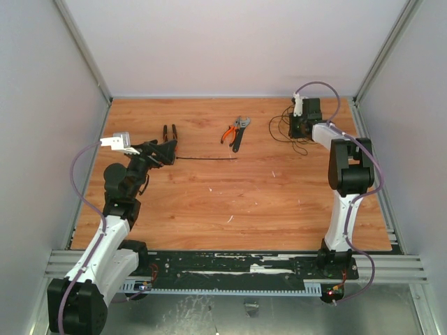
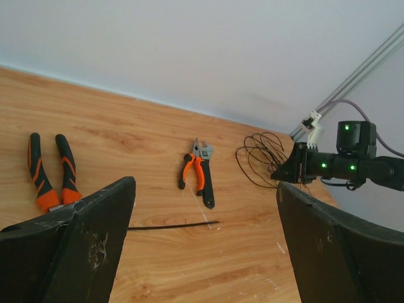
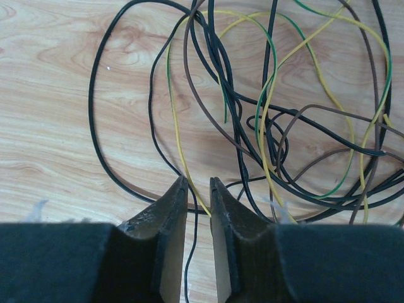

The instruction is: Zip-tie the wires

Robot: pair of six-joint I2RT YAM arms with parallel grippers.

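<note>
A loose tangle of black, brown, yellow and green wires (image 3: 243,126) lies on the table at the far right, also seen in the top view as wires (image 1: 279,132). Over its edge hangs my right gripper, open by a narrow gap, with a yellow-and-green strand and thin black wire in line with its fingertips; nothing is clamped. A straight black strip, apparently a zip tie (image 1: 207,158), lies flat left of centre. Above the table at the left, my left gripper (image 1: 167,151) stands wide open and empty, its fingers (image 2: 95,246) framing the view.
Orange-handled pliers (image 2: 188,167) and a black adjustable wrench (image 2: 207,183) lie side by side at mid-back. Another black-and-orange tool's handles (image 2: 66,167) show near the left gripper. The table's middle and front (image 1: 237,209) are clear. Walls close off the back and sides.
</note>
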